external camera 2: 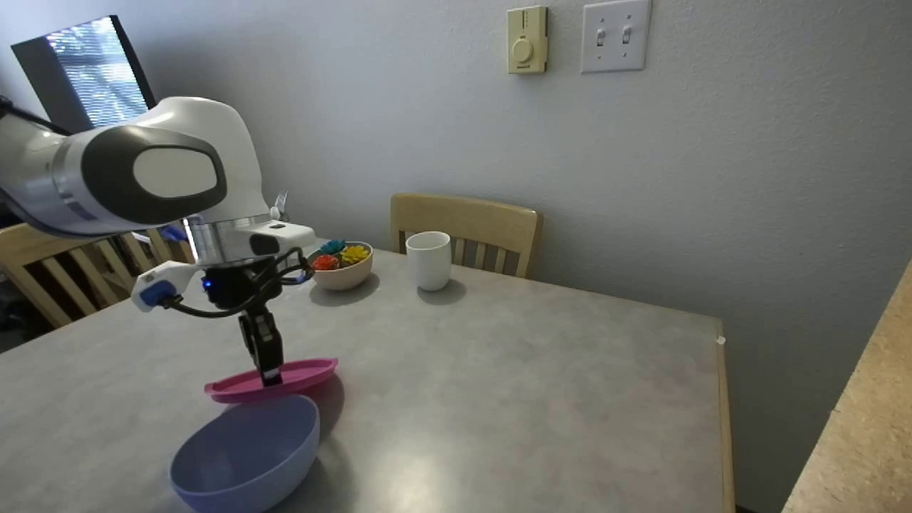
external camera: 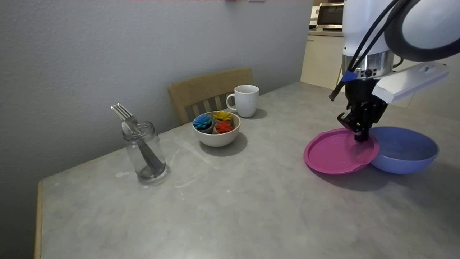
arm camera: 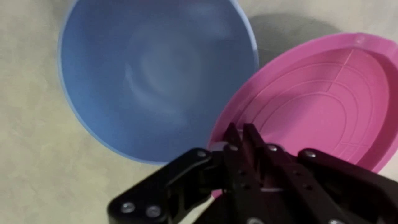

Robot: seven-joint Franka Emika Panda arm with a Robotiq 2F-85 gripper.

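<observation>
A pink plate (external camera: 338,151) is pinched near its edge, with my gripper (external camera: 361,137) shut on it. Its outline looks narrowed and bent, with raised sides and pointed ends, in exterior view 2 and the wrist view. The blue bowl (external camera: 404,151) stands upright right beside it; its inside (arm camera: 160,63) looks empty. In the wrist view the plate (arm camera: 317,108) overlaps the bowl's rim, and my gripper has its fingertips at the plate's near-left edge. Whether plate and bowl touch, I cannot tell.
A white bowl (external camera: 216,139) with several coloured succulents, a white mug (external camera: 247,101) and a glass jar (external camera: 146,159) of cutlery stand toward the wall. The table's middle is bare, as is its right side in exterior view 2.
</observation>
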